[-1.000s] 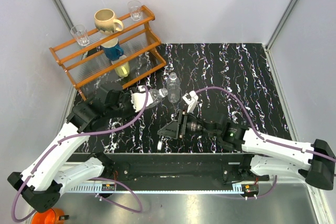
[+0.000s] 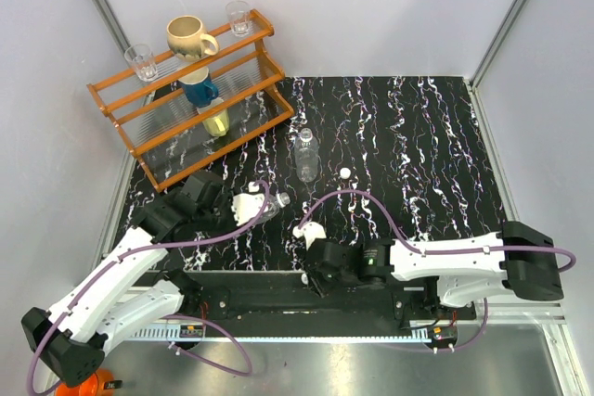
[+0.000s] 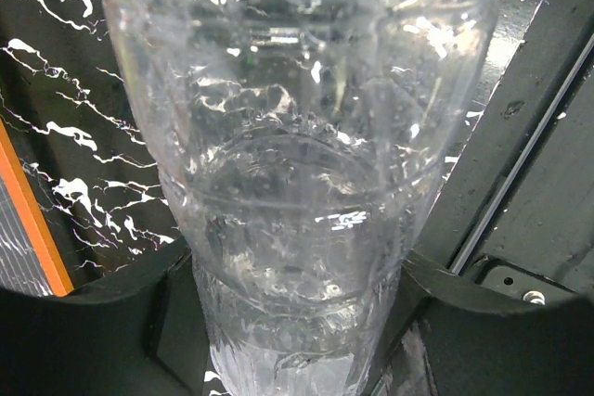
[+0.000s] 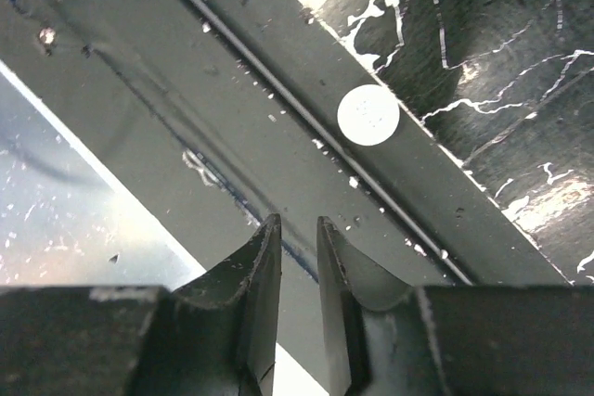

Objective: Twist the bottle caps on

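A clear plastic bottle (image 2: 272, 208) is gripped by my left gripper (image 2: 249, 210), its neck pointing up and right; it fills much of the left wrist view, where the bottle (image 3: 297, 192) sits between both fingers. One white cap (image 4: 368, 115) lies on the dark front ledge, beside the marble edge. My right gripper hovers over that ledge, part open, with a narrow empty gap between its fingertips; the cap lies ahead of them, not between them. Another white cap (image 2: 344, 173) rests on the marble. Near it is a second clear bottle (image 2: 306, 156).
A tilted wooden rack (image 2: 190, 104) with mugs and glasses takes up the back left. The right half of the black marble top (image 2: 427, 146) is bare. A dark ledge (image 2: 232, 289) runs along the front.
The right gripper moved down toward the front ledge, uncovering the cap on the marble. The other cap, earlier near the right fingers, now lies on the ledge. The left arm and bottle shifted slightly forward.
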